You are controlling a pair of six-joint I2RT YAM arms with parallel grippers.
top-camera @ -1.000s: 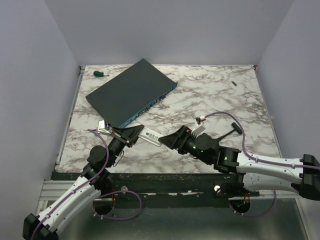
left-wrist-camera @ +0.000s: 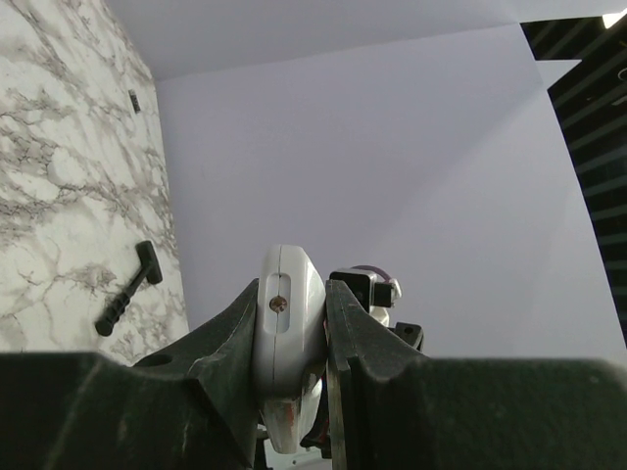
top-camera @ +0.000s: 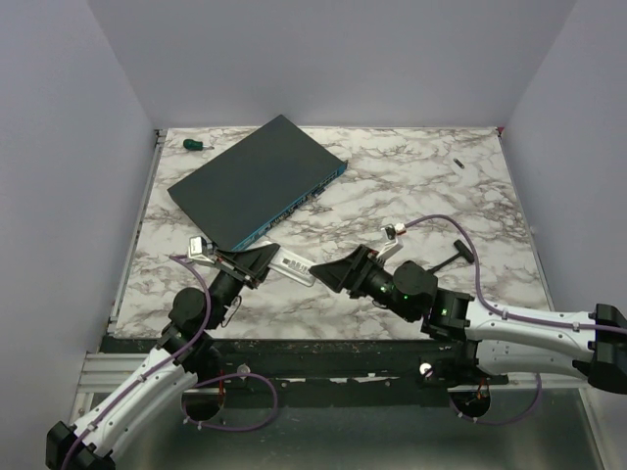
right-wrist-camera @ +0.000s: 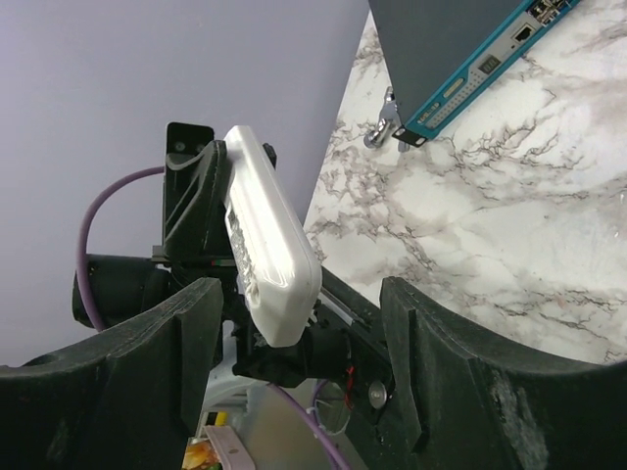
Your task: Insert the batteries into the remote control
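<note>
A white remote control [top-camera: 292,265] is held in the air above the front of the table by my left gripper [top-camera: 262,257], which is shut on it; in the left wrist view its white end [left-wrist-camera: 289,333] shows between the fingers. My right gripper [top-camera: 333,274] stands open at the remote's other end. In the right wrist view the remote [right-wrist-camera: 269,240] is ahead of and between the open fingertips, its rounded end close to them. I cannot make out any batteries.
A large dark box [top-camera: 257,178] with ports lies at the back left, a green screwdriver [top-camera: 193,145] behind it. A black hammer [top-camera: 453,257] lies at the right, a small dark piece [top-camera: 458,163] at the back right. The table's middle is clear.
Very little differs; both arms and the remote have shifted only slightly.
</note>
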